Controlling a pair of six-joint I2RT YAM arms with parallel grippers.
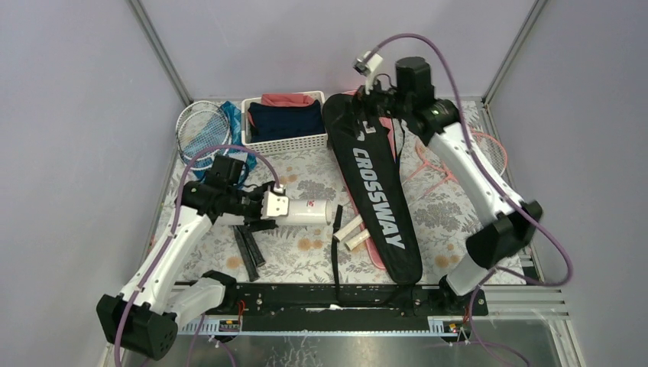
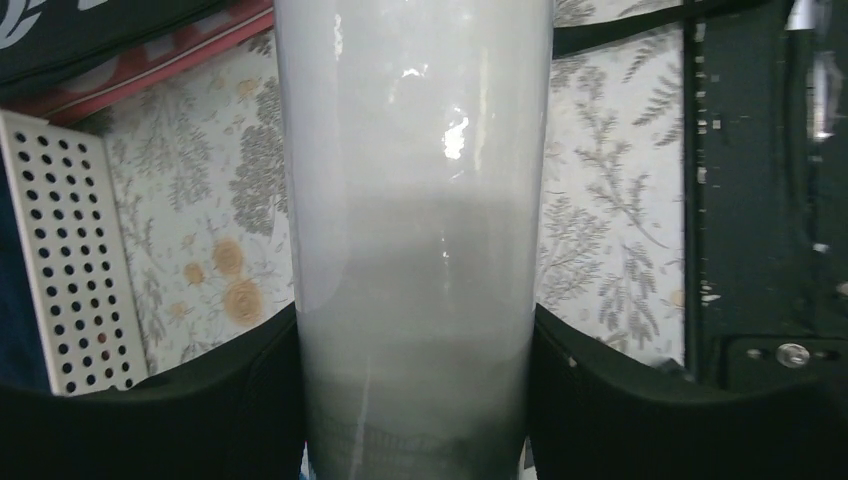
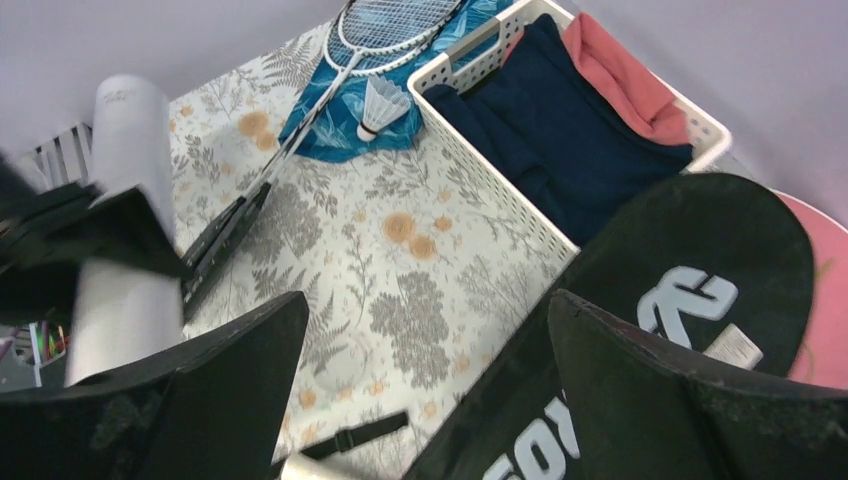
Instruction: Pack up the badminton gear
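Note:
My left gripper is shut on a long white shuttlecock tube, held level over the middle left of the table. My right gripper hangs open above the upper end of the black CROSSWAY bag, nothing between its fingers. The bag lies on pink rackets. More pink rackets lie at the right. Silver rackets and a white shuttlecock rest on blue plastic at the back left.
A white basket with navy and pink cloth stands at the back. Two cream rolled pieces and a black strap lie in front beside the bag. The table's front middle has some bare cloth.

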